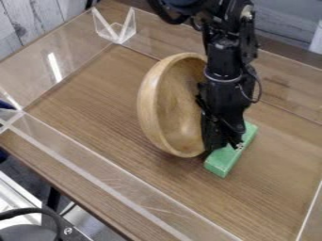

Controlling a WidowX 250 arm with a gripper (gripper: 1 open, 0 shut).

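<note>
My black gripper (214, 136) reaches down from the top middle to just above the table, at the right side of a wooden bowl (164, 108) that stands tilted on its edge. Beneath and right of the gripper lies a green block (229, 152), partly hidden by it. The fingertips are dark and overlap the bowl's edge, so whether they grip anything cannot be seen.
The wooden table (101, 160) is mostly clear to the left and right. A small clear V-shaped corner piece is at the back left. Clear strips run along the left and front edges, and a dark cable lies at the lower left corner.
</note>
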